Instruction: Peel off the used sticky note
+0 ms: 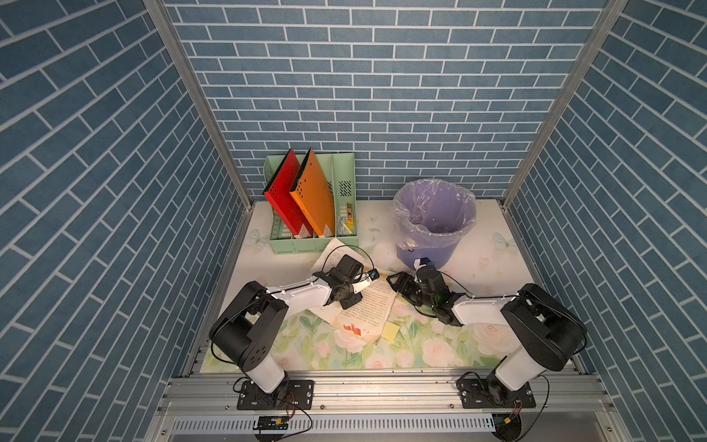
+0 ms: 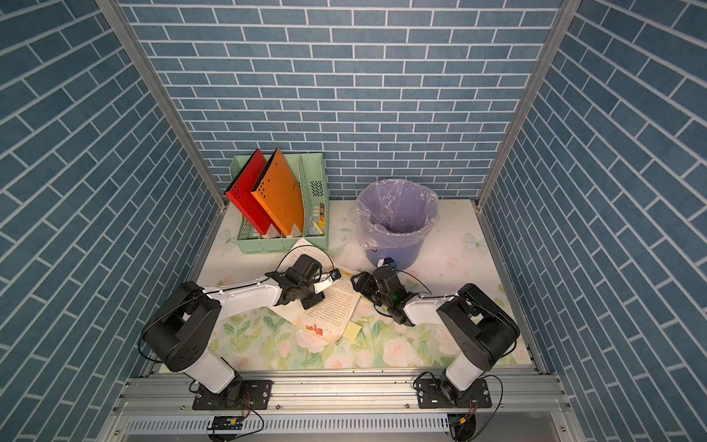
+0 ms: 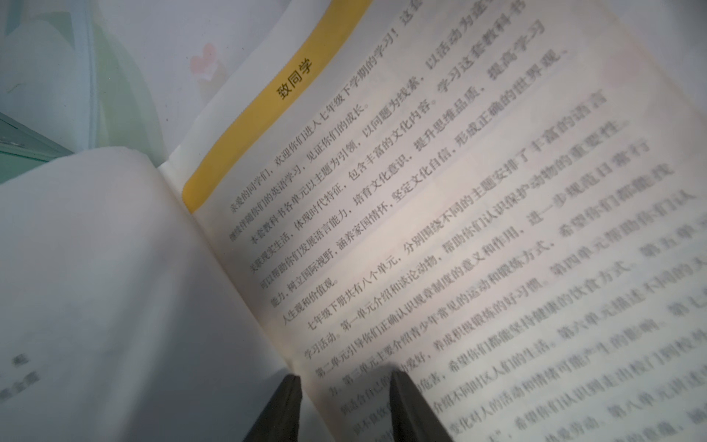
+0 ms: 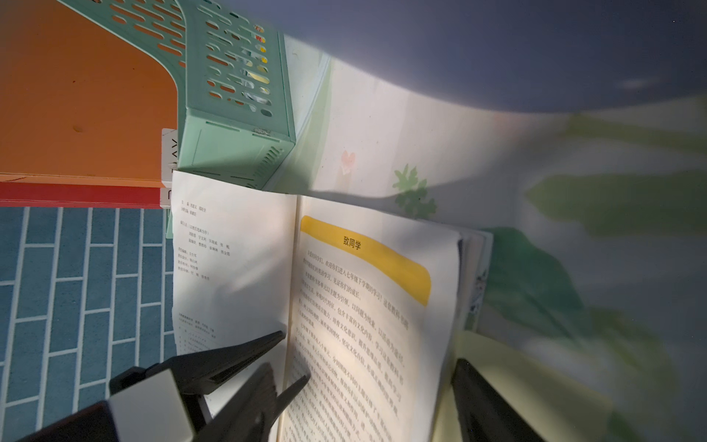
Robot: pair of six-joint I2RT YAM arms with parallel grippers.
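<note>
An open book (image 1: 368, 309) lies on the table, printed pages up. A yellow sticky note (image 1: 390, 330) sticks out at its lower right edge. In the right wrist view a pale yellow note (image 4: 515, 390) shows beside the book's right edge; I cannot tell if it is the same one. My left gripper is over the gutter, fingers apart, only pages visible behind the gap. Its narrow fingers (image 4: 228, 355) also show in the right wrist view. My right gripper is open above the right page, one finger overlapping the pale yellow note in view.
A purple lined bin (image 1: 434, 221) stands just behind the right gripper. At the back left, a green organizer (image 1: 313, 244) holds a red folder (image 1: 287, 199) and an orange folder (image 1: 314, 199). Table to the right of the bin is clear.
</note>
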